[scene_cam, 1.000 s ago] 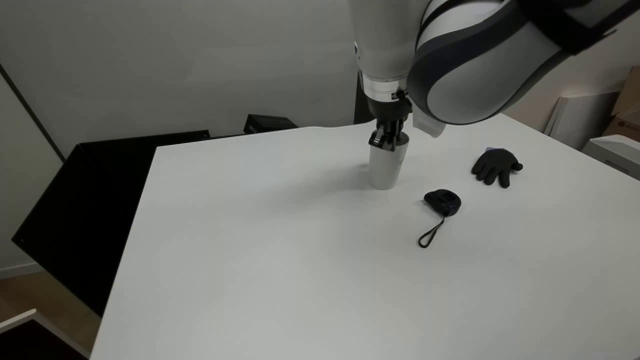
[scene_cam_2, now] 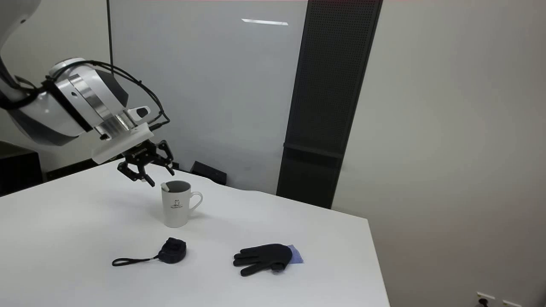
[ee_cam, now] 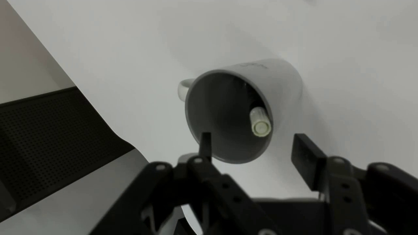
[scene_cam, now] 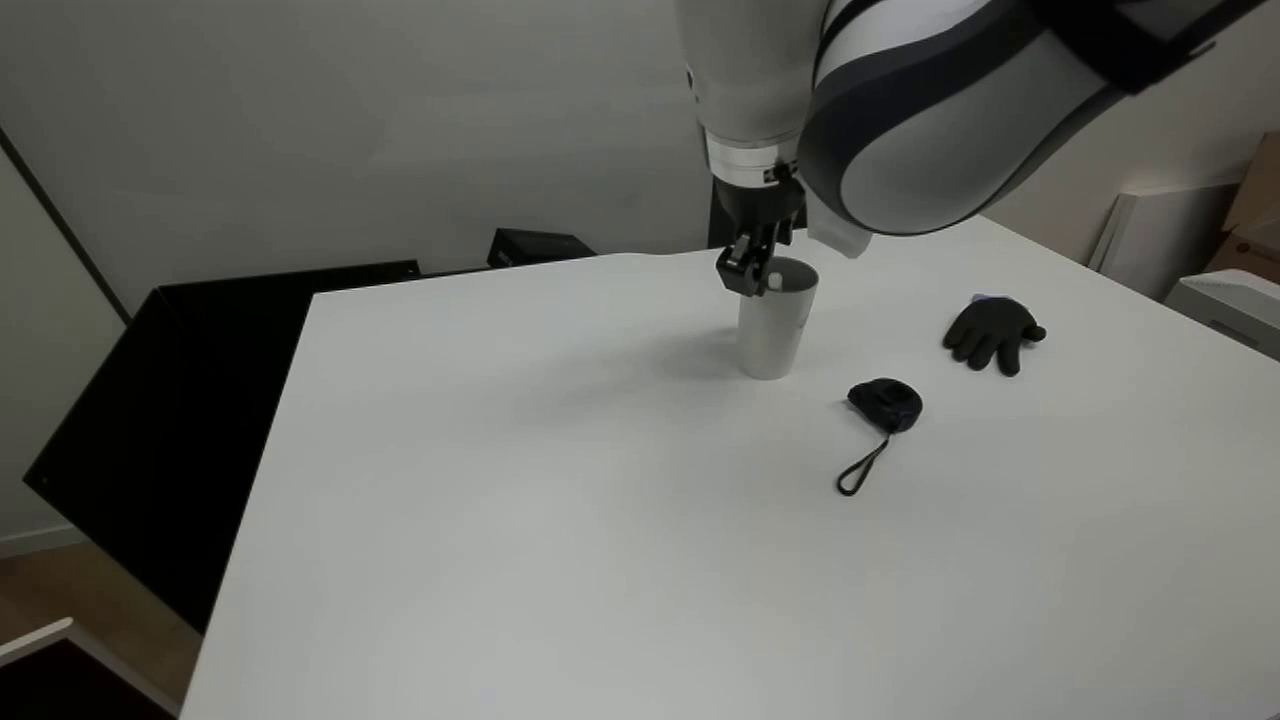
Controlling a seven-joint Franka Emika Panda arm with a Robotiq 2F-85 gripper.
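A white mug (scene_cam_2: 175, 209) stands upright on the table, its handle turned right in exterior view 2. Inside it leans a marker (ee_cam: 259, 123), its pale end resting near the rim and its lower part lost in the dark interior. Above and to the left of the mug, my gripper (scene_cam_2: 162, 179) hangs tilted, its fingers apart. In the wrist view the gripper shows a wide gap between its fingers, with nothing held. Exterior view 1 has the gripper (scene_cam: 744, 278) just left of the mug's rim, partly overlapping it.
A black tape measure (scene_cam: 888, 404) with a wrist loop lies in front of the mug. Farther right is a black glove (scene_cam_2: 263, 257) with a bluish patch (scene_cam_2: 295, 254) under its cuff. The left and front of the white table (scene_cam: 504, 516) are clear.
My gripper has risen slightly and shifted left in exterior view 1, uncovering the mug's opening and the marker's pale end. Mug, tape measure and glove have stayed in place.
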